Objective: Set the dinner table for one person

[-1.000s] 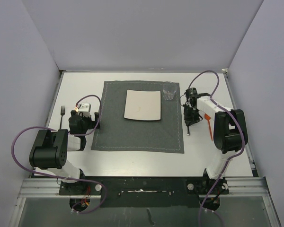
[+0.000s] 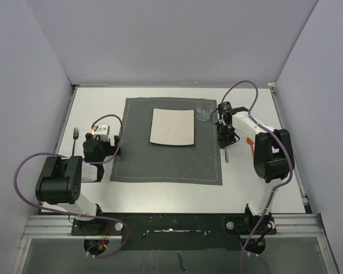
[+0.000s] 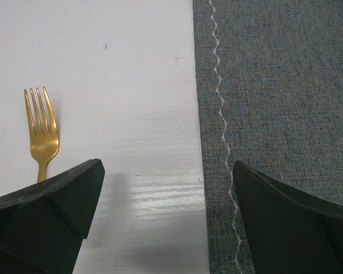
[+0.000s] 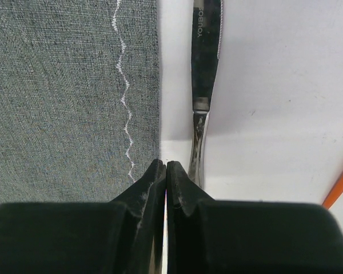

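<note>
A grey placemat (image 2: 166, 165) lies mid-table, bearing a cream square plate (image 2: 172, 127) and a clear glass (image 2: 204, 109) near its top right corner. The gold fork (image 3: 44, 142) rests on white table left of my left gripper, whose fingers stand wide open and empty above the mat's left edge. Along the mat's right edge, on the bare table, lies a knife (image 4: 204, 63) with a dark handle. My right gripper is shut beside the knife, nothing showing between its fingertips. An orange-handled utensil (image 4: 340, 185) lies farther right.
White table (image 2: 160, 197) is clear in front of the mat. Grey walls (image 2: 177, 45) enclose the back and sides. Purple cables (image 2: 286, 154) loop around both arms.
My right gripper has shifted slightly left and toward the back, close to the mat's right edge. Its fingers closed just left of the knife and missed it. The left arm, plate, glass and fork have stayed put.
</note>
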